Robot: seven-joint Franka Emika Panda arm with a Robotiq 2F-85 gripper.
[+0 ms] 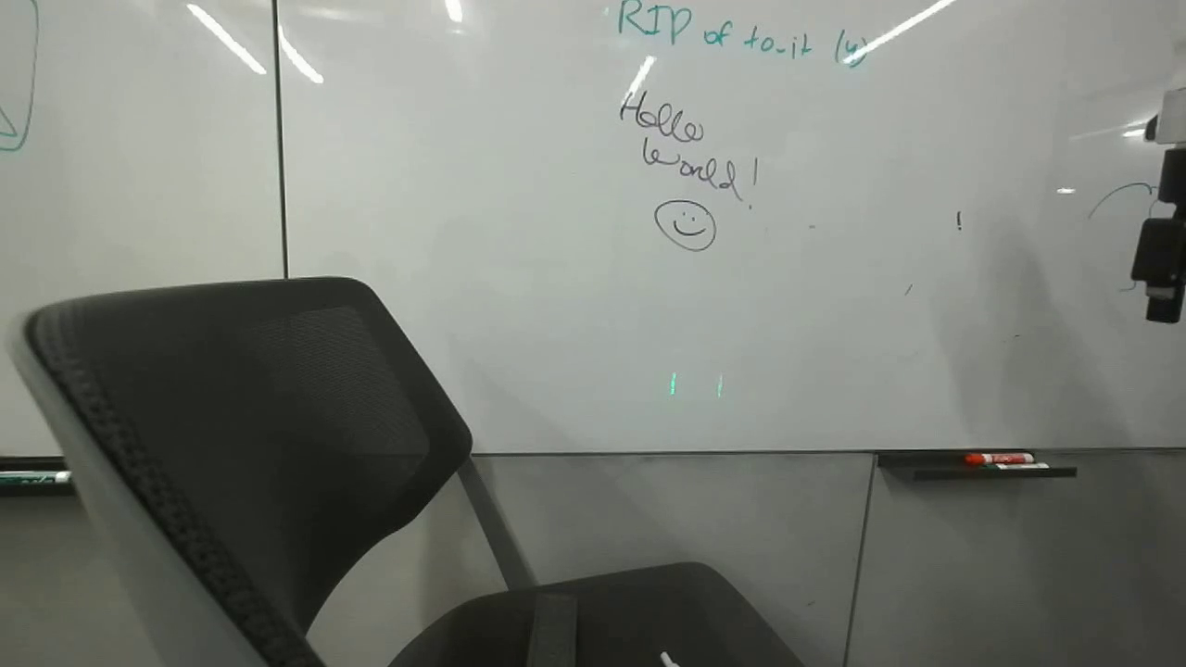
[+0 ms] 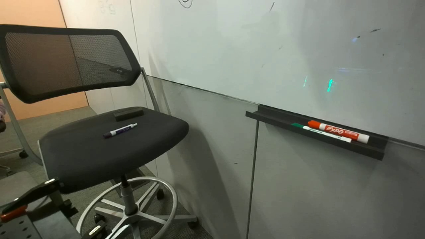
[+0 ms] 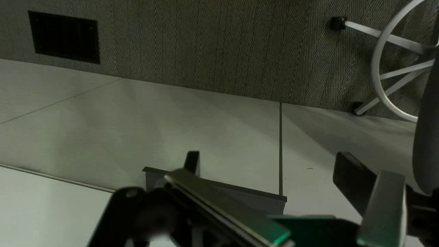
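Note:
My gripper is open, its two fingers [image 3: 354,181] wide apart with nothing held between them. Behind them in the wrist view, the dark marker tray [image 3: 251,199] is partly covered by the gripper. In exterior view 1 the gripper shows only as a dark side-on shape at the right edge, in front of the whiteboard [image 1: 534,333]. A red Expo marker [image 2: 338,131] and a white marker with a green cap [image 2: 328,134] lie side by side in that tray. On the chair seat rest a purple-and-white marker [image 2: 120,130] and a black eraser [image 2: 128,114].
A black swivel chair [image 2: 99,155] with a mesh back stands left of the tray, close to the wall. Black and green writing covers the upper whiteboard. Another marker [image 1: 33,478] lies on a ledge at far left. The wall around the tray is clear.

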